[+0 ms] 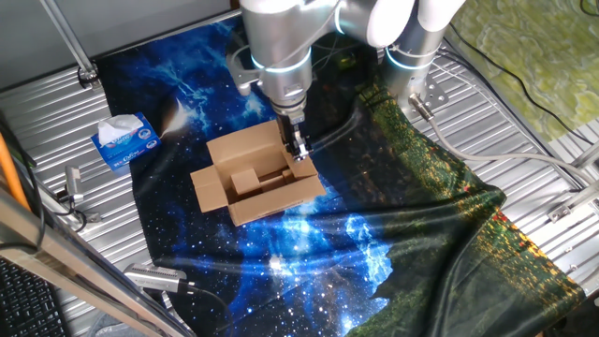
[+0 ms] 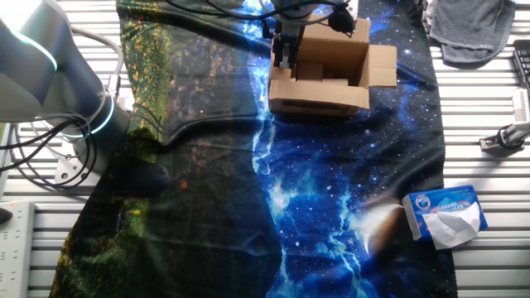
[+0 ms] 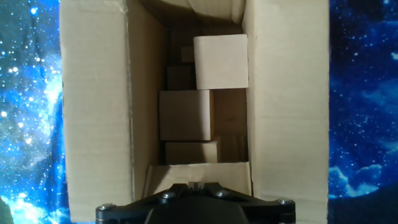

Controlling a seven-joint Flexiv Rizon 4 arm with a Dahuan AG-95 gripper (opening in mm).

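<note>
An open brown cardboard box (image 1: 271, 200) stands on the cloth, its flaps spread outward. Several small brown blocks are inside; in the wrist view a pale one (image 3: 221, 61) sits highest, with another block (image 3: 185, 115) lower beside it. My gripper (image 1: 300, 153) is at the box end nearer the arm's base, close to the end flap (image 1: 299, 168). Seen from the wrist, the fingers of the gripper meet in the middle, right at the edge of that flap (image 3: 199, 175). No block is between them. Whether the fingertips touch the cardboard cannot be made out.
A blue tissue box (image 1: 126, 143) stands at the cloth's edge, well away from the carton. The dark galaxy-print cloth (image 2: 348, 182) has folds, with much clear room on it. A grey adapter with a cable (image 1: 157, 278) lies near the front left.
</note>
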